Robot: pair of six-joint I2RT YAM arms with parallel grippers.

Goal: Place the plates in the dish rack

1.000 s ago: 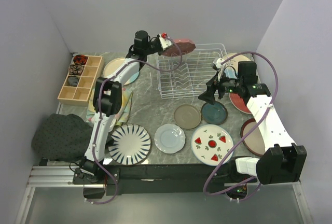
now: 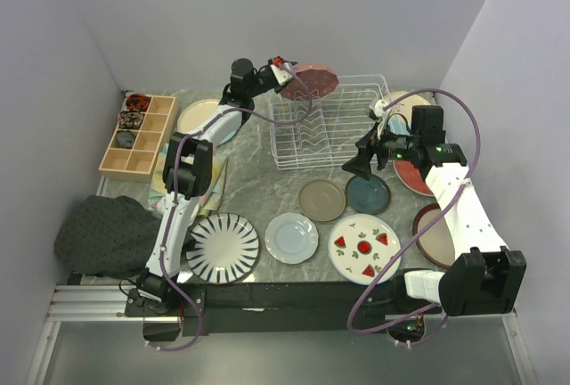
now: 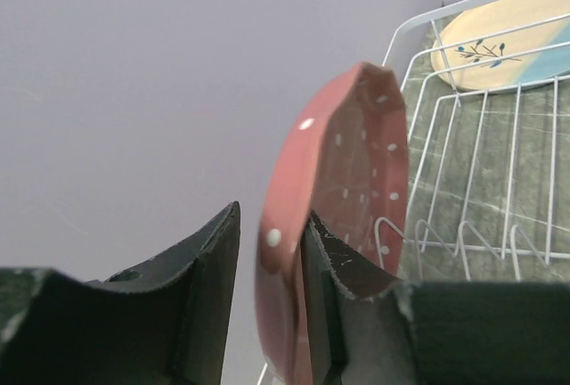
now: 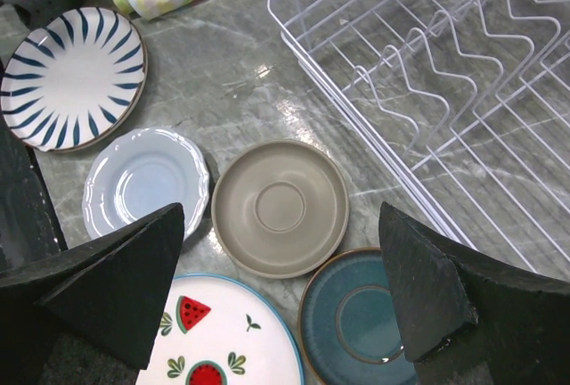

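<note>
A red plate with white dots (image 2: 313,82) stands on edge, tilted, at the back left of the white wire dish rack (image 2: 370,82). In the left wrist view, my left gripper straddles the rim of that red plate (image 3: 298,167). A gap shows between the left finger and the plate, while the other finger lies close against its far side. My right gripper hangs open and empty over the front plates. Below it are a taupe plate (image 4: 280,208), a teal plate (image 4: 356,314) and a watermelon-patterned plate (image 4: 232,331).
Along the front lie a blue-striped plate (image 2: 223,248) and a pale blue plate (image 2: 291,238). Other plates lie at the right, partly under the right arm. A wooden tray (image 2: 140,162) and a cloth (image 2: 218,176) occupy the left. Most of the rack is empty.
The left gripper has shifted very slightly up and toward the back at the red plate, which has moved slightly with it. The right arm stays nearly still.
</note>
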